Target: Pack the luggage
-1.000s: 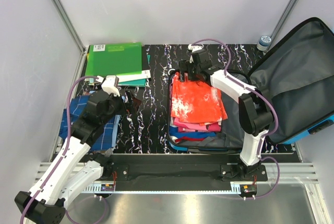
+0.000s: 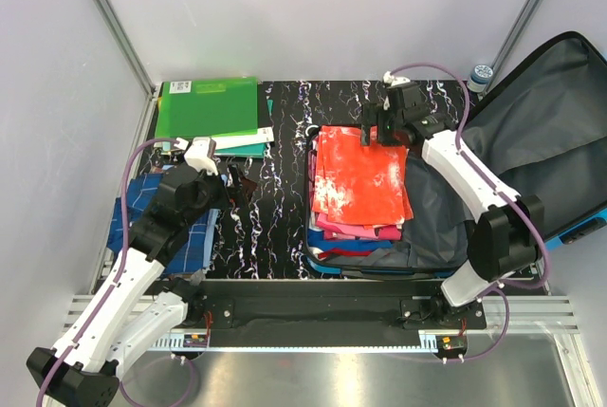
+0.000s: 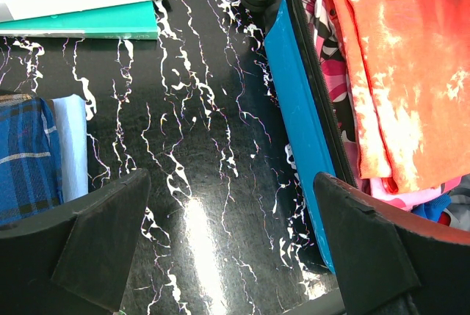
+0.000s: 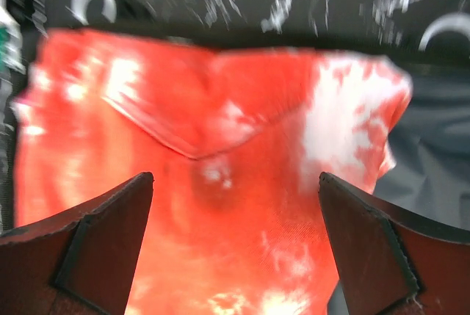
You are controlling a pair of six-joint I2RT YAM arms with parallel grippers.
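An open suitcase [image 2: 436, 236] lies on the right, its left half filled with clothes. On top is a folded orange-red tie-dye cloth [image 2: 356, 184]; pink and blue garments peek out beneath its lower edge. My right gripper [image 2: 372, 125] is open over the cloth's far edge, and in the right wrist view the cloth [image 4: 220, 175] spreads below both fingers with nothing clasped. To the left, my left gripper [image 2: 239, 187] stands open over bare table, its fingers empty. Folded blue plaid cloth [image 2: 140, 194] lies partly hidden under the left arm.
Green folders and a white sheet [image 2: 245, 138] are stacked at the back left. The suitcase lid [image 2: 550, 122] leans open on the right, near a small round container [image 2: 481, 75]. Marbled tabletop [image 2: 275, 227] is clear between plaid cloth and suitcase.
The right gripper has moved rightward along the cloth's far edge, from its left corner toward its right corner. Its arm swung right too. The left arm has stayed still.
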